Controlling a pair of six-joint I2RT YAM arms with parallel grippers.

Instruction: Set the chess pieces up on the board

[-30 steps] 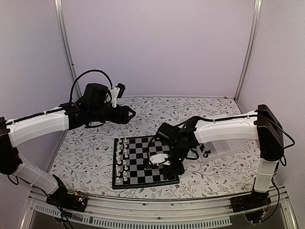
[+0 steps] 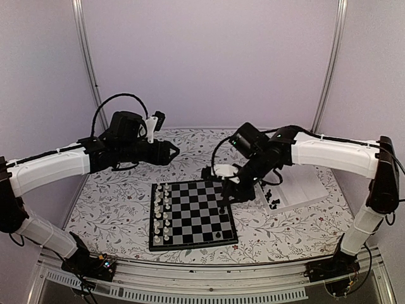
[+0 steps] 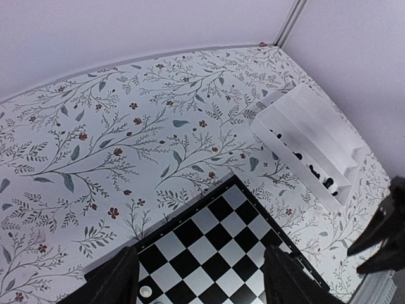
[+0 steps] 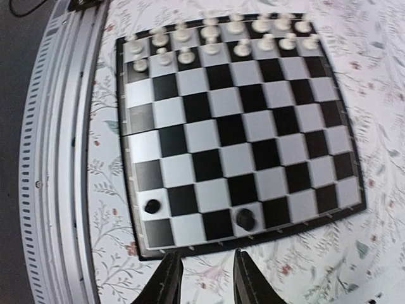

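Note:
The chessboard (image 2: 193,215) has two rows of white pieces (image 4: 212,47) along one side. On the opposite side two black pieces (image 4: 152,206) stand apart. My left gripper (image 2: 166,152) hangs high over the table left of the board's far part, fingers apart and empty in its wrist view. My right gripper is open, nothing between its fingertips, above the board's right edge.
A white compartment tray (image 3: 316,133) holding several black pieces sits right of the board, partly behind the right arm in the top view. The patterned table is clear behind the board and to its left.
My right gripper has risen from low over the board's near right, moving up and back, uncovering the black pieces there. The left arm is essentially unchanged.

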